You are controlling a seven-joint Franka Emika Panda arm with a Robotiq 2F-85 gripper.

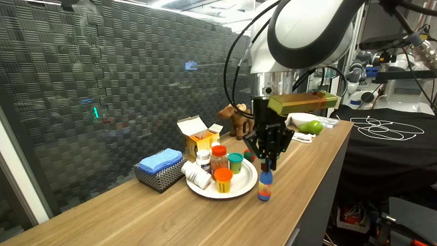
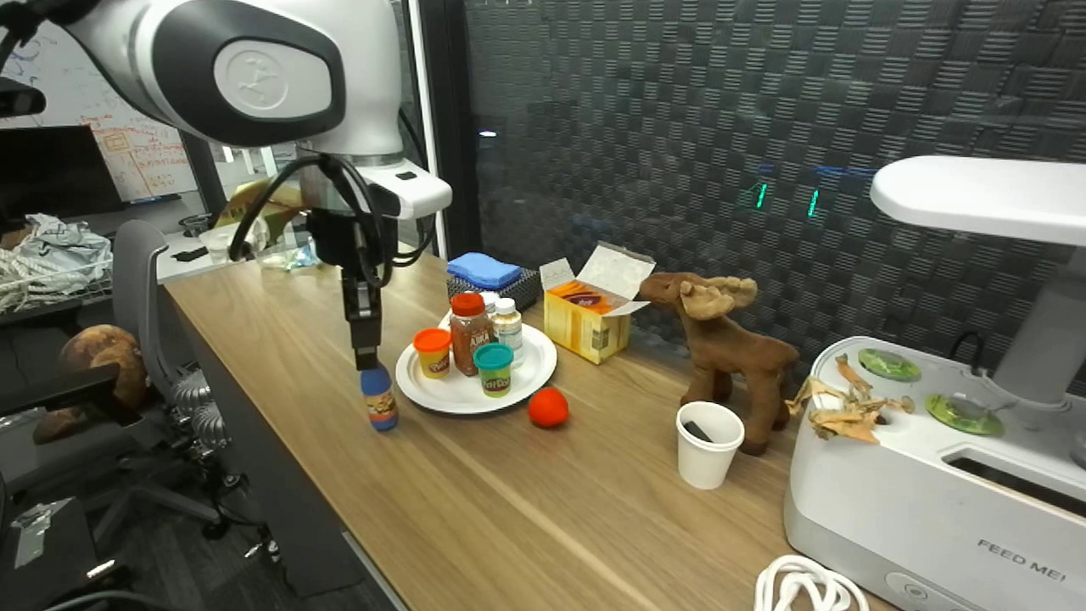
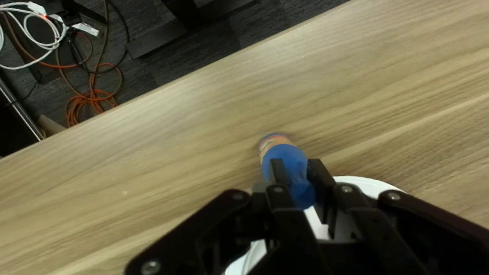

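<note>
A small blue bottle [image 1: 265, 186] with a yellow and red label stands roughly upright beside the plate; whether its base touches the table I cannot tell. My gripper [image 1: 268, 164] is above it, shut on its narrow neck. In the wrist view, the blue bottle [image 3: 285, 158] shows between the two black fingers of my gripper. The white plate [image 1: 245, 180] holds an orange-lidded tub [image 1: 223, 180], a teal-lidded tub [image 1: 236, 163], a red-capped jar [image 1: 219, 160] and white pill bottles, one lying tilted on the rim [image 1: 195, 175].
Behind the plate are a patterned box with a blue cloth [image 1: 160, 161], an open yellow box [image 2: 587, 317] and a toy moose [image 2: 728, 341]. A red ball [image 2: 549, 407] and a white cup [image 2: 704, 458] sit farther along. Bare table [image 1: 164, 219] lies in front.
</note>
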